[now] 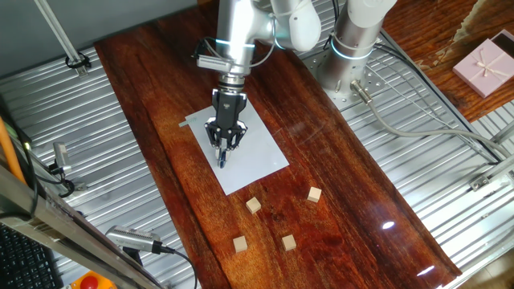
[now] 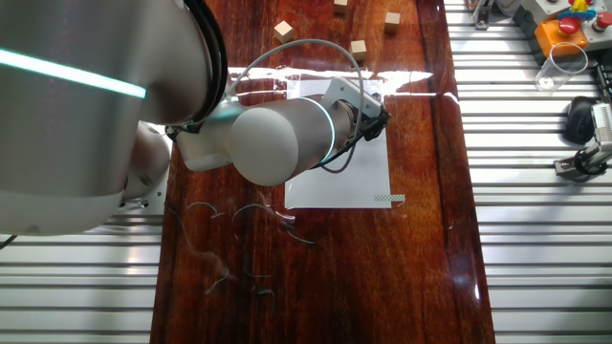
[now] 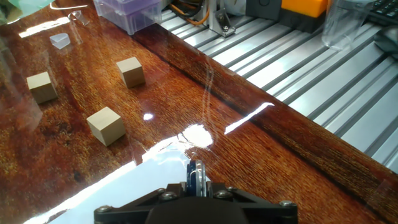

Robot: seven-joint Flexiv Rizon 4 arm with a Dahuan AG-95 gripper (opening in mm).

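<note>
A white sheet of paper [image 1: 253,156] lies on the dark wooden table, with my gripper [image 1: 222,152] pointing down over its left part. The gripper is shut on a small, narrow dark blue object [image 3: 192,177] with a pale, shiny side, perhaps a pen or marker. Whether its lower end touches the paper cannot be told. In the second exterior view the arm hides the fingers, while part of the paper [image 2: 339,186] shows beside it.
Several wooden cubes lie beyond the paper, among them a near one [image 1: 254,205] and a right one [image 1: 314,194]. A purple plastic box [image 3: 130,14] stands at the table's far edge. Bare table surrounds the paper.
</note>
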